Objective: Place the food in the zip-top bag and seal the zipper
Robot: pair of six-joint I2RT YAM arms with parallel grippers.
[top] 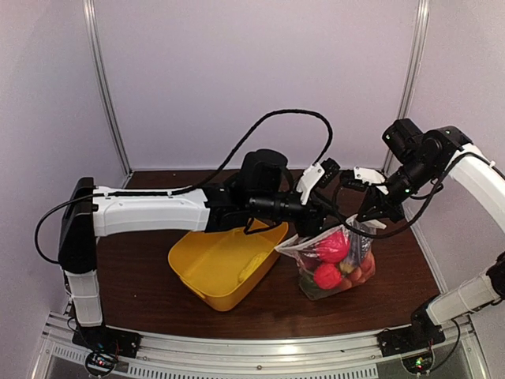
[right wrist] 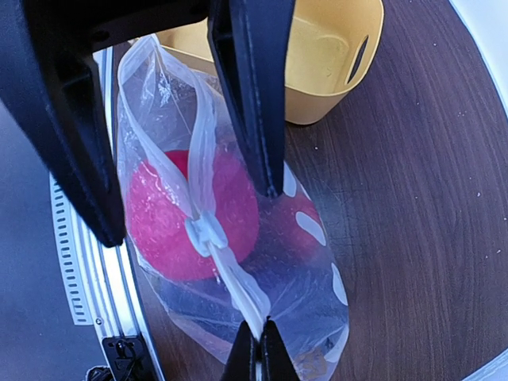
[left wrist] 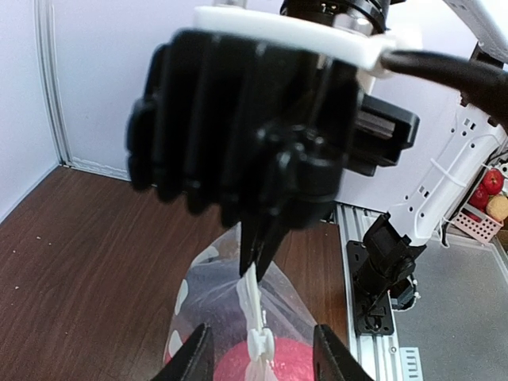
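Note:
The clear zip top bag (top: pixel 339 272) hangs above the table with pink and red pieces of food in it. My right gripper is shut on one end of its zip edge. The left gripper is part open, with its fingers on either side of the zip strip. Between them, a pale slider (left wrist: pixel 260 343) sits on the strip. In the right wrist view, that slider (right wrist: pixel 206 234) is partway along the edge, and beyond it the two white strips stand apart. A pink round food piece (right wrist: pixel 194 214) shows through the film.
A yellow container (top: pixel 209 288) stands left of the bag with a yellow item (top: pixel 252 267) inside. My left arm (top: pixel 158 213) reaches over its back part. The front of the brown table (top: pixel 158 308) is bare.

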